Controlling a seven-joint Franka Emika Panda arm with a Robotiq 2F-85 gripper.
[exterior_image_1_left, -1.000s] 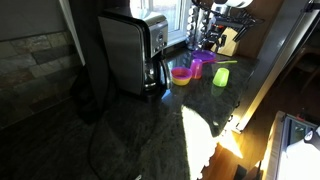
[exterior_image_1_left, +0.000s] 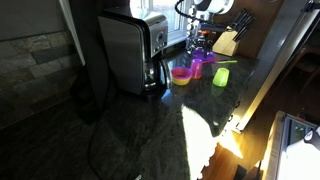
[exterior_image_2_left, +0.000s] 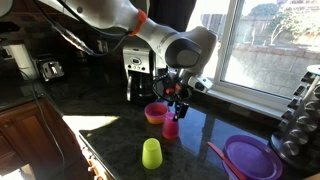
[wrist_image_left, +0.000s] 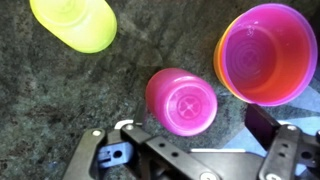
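Note:
A pink cup (wrist_image_left: 182, 101) stands upside down on the dark counter, its round base facing up in the wrist view. My gripper is open above it, with the cup lying ahead of and between the spread fingers but not held. In exterior view 2 the gripper (exterior_image_2_left: 181, 104) hangs just over the pink cup (exterior_image_2_left: 170, 127). A yellow-green cup (exterior_image_2_left: 152, 153) sits nearer the front, also bottom up. Behind the pink cup are stacked pink and yellow bowls (exterior_image_2_left: 155, 112), open side up.
On the right lies a purple plate (exterior_image_2_left: 262, 165) with a red utensil (exterior_image_2_left: 228, 160) across its edge. A coffee maker (exterior_image_1_left: 140, 50) stands behind the bowls, by the window. A metal rack (exterior_image_2_left: 298, 110) is at far right. Much of the counter (exterior_image_1_left: 150, 140) is bare.
In exterior view 1 the arm has shifted left, bringing the gripper over the area around the pink cup. The cups and bowls have not moved.

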